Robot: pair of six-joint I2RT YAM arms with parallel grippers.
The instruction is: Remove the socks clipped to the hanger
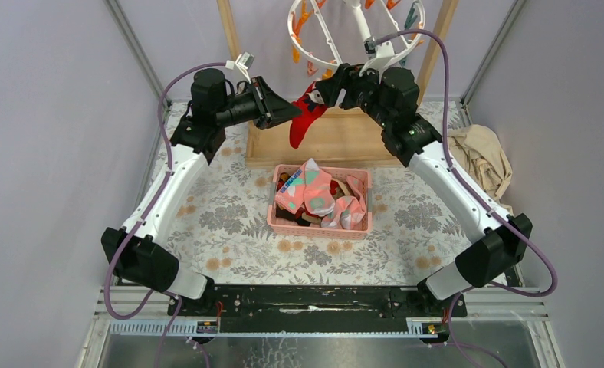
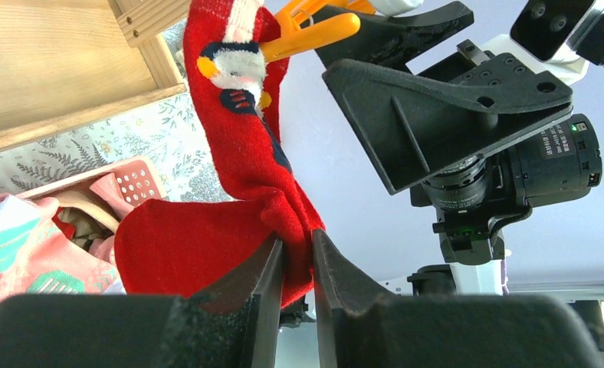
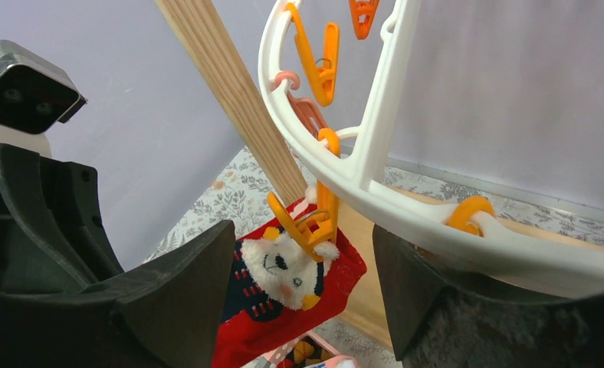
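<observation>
A red sock (image 1: pixel 305 119) with a white animal face hangs from an orange clip (image 3: pixel 322 222) on the white hanger (image 3: pixel 375 192). In the left wrist view my left gripper is shut on the sock's lower part, the red cloth (image 2: pixel 184 241) bunched at its fingertips. My right gripper stands part open around the clipped end, its two fingers either side of clip and sock in its wrist view; in the top view it is up at the hanger's lower rim.
Below sits a pink basket (image 1: pixel 319 234) of socks, behind it a wooden tray (image 1: pixel 360 146). A beige cloth (image 1: pixel 475 157) lies at the right. More clips hang round the hanger.
</observation>
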